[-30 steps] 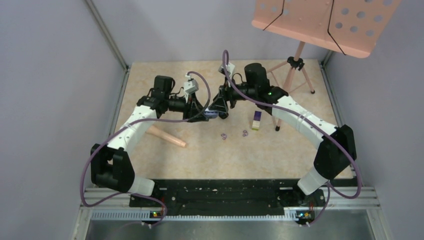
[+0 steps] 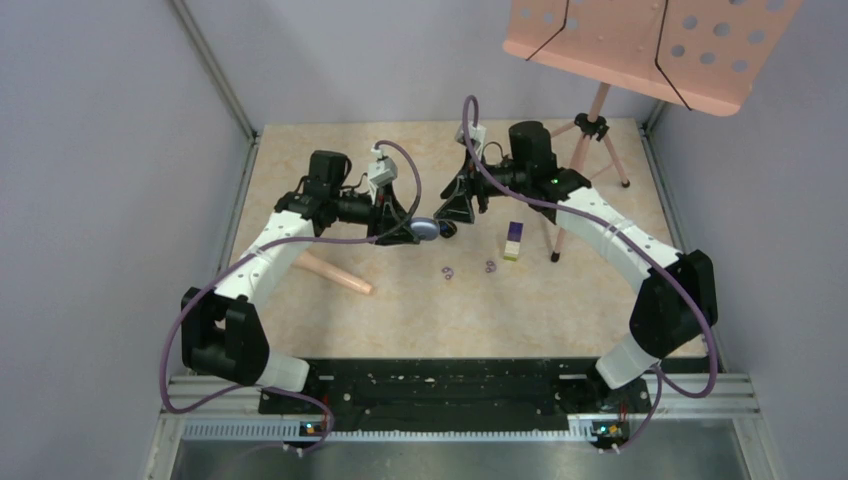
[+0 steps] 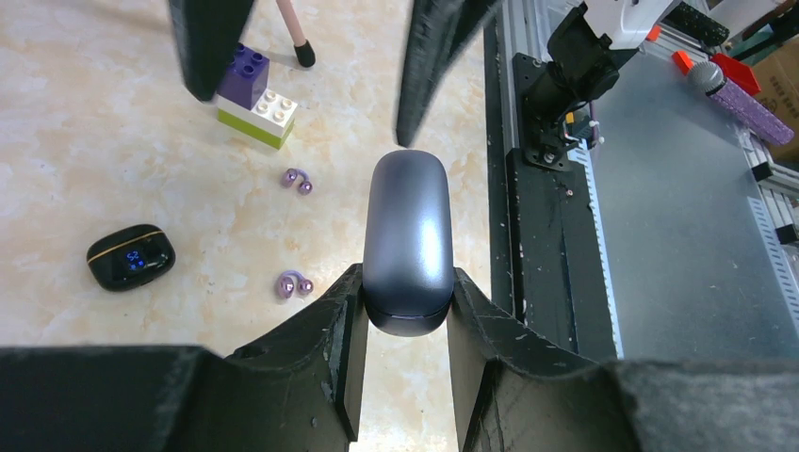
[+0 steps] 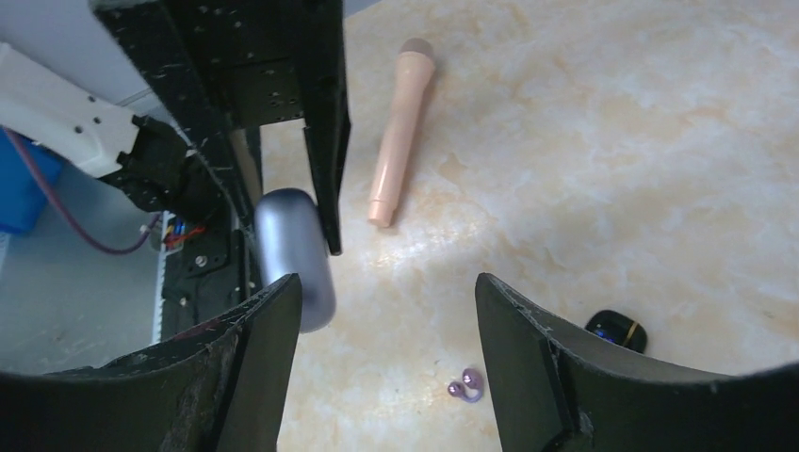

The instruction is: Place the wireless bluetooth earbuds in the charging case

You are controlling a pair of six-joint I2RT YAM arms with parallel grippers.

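Observation:
My left gripper is shut on a silvery-blue oval case, held above the table; the same case (image 2: pixel 424 229) shows in the top view and the right wrist view. My right gripper (image 2: pixel 455 205) is open, just right of and above the case, its fingertips apart from it. A black case with a small lit display (image 3: pixel 131 257) lies on the table. Two pairs of small purple pieces lie there too (image 2: pixel 447 273); whether these are earbuds is hard to tell.
A stacked block (image 2: pixel 513 241) lies to the right, beside a pink tripod stand (image 2: pixel 580 150). A pink cylinder (image 2: pixel 335 272) lies at the left. The front middle of the table (image 2: pixel 420 330) is clear.
My right gripper has pulled back to the right from over the silvery case, leaving it uncovered. My left gripper and the case have barely moved.

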